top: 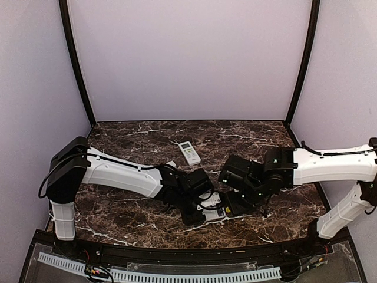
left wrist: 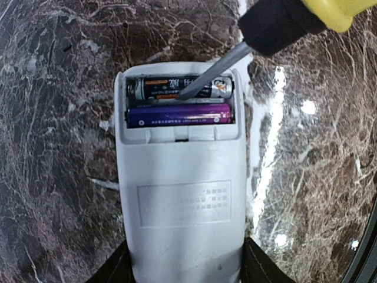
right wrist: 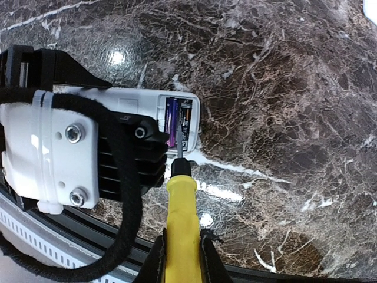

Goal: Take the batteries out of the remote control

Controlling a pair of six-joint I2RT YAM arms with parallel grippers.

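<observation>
My left gripper is shut on the sides of a white remote control, which lies back side up with its battery bay uncovered. Two batteries sit in the bay: a purple battery and, nearer the end, a black and orange battery. My right gripper is shut on the yellow handle of a screwdriver. Its metal shaft reaches over the bay's edge, the tip at the black battery, on the side facing the purple one. Whether the tip touches it I cannot tell.
A second white remote with a screen lies face up farther back on the dark marble table. Both arms meet closely near the front edge. To the right of the remote, the table is clear.
</observation>
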